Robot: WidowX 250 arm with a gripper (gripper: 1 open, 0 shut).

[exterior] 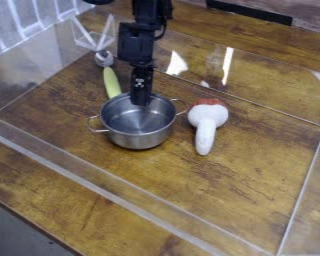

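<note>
A steel pot (139, 130) with two side handles sits on the wooden table at centre. My black gripper (140, 100) reaches down from the top to the pot's back rim, its tip at or just inside the pot; it looks shut, and whether it touches the pot I cannot tell. A utensil with a yellow-green handle (112, 82) lies behind the pot to the left. A white object (207, 125) with a rounded head and a red top lies to the pot's right.
Clear plastic walls (303, 200) edge the wooden work area (190, 200). The front and right parts of the table are otherwise clear.
</note>
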